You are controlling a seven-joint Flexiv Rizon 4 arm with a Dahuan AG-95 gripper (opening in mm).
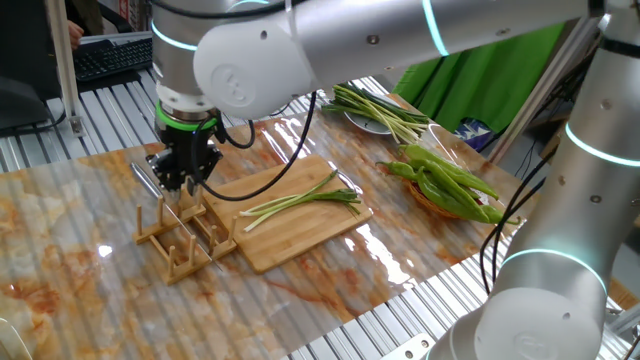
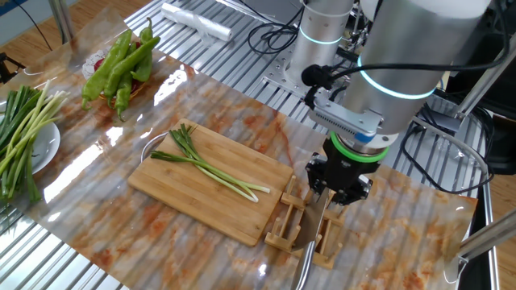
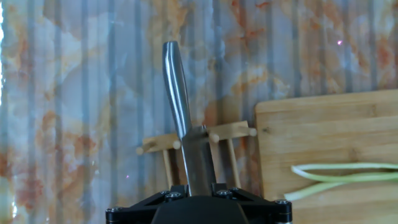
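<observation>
A knife with a metal handle (image 3: 176,87) rests in a wooden rack with upright pegs (image 1: 185,250); its blade (image 2: 312,221) lies across the rack. Close above the rack is my black gripper (image 2: 337,192), pointing down. Its fingers (image 3: 176,191) stand apart in the wrist view, with the blade showing in the gap below them and the handle extending away. Contact between fingers and knife cannot be made out; the gripper body hides the near part of the blade.
Beside the rack lies a wooden cutting board (image 2: 161,184) with green onions (image 2: 211,167) on it. Green peppers (image 1: 445,185) fill a small basket, and a plate of more green onions (image 1: 375,110) sits farther off. The table left of the rack is clear.
</observation>
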